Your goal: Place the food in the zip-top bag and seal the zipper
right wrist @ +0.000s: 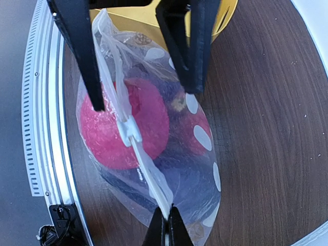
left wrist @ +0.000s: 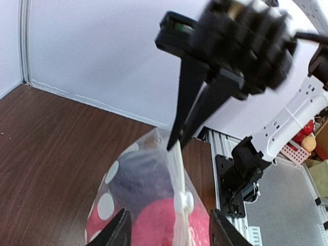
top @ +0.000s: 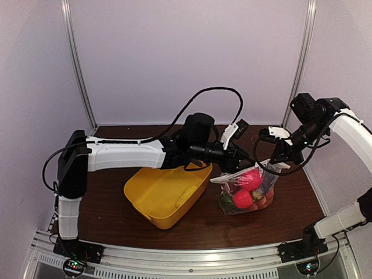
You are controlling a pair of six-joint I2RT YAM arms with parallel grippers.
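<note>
The clear zip top bag [top: 247,195] stands on the table, bulging with red and green food. Along its top edge the white zipper carries a slider, also visible as a white slider [left wrist: 183,202] in the left wrist view. My right gripper is shut on the bag's top edge at one end of the zipper. My left gripper stands open above the bag, its fingers [left wrist: 119,230] on either side of the zipper line. In the right wrist view, those open fingers straddle the zipper beyond the slider, toward the far end.
A yellow bin [top: 157,195] sits left of the bag, beneath my left arm, with something yellow in it. Bare dark table [top: 221,232] lies in front of the bag. Both grippers are close together over the bag.
</note>
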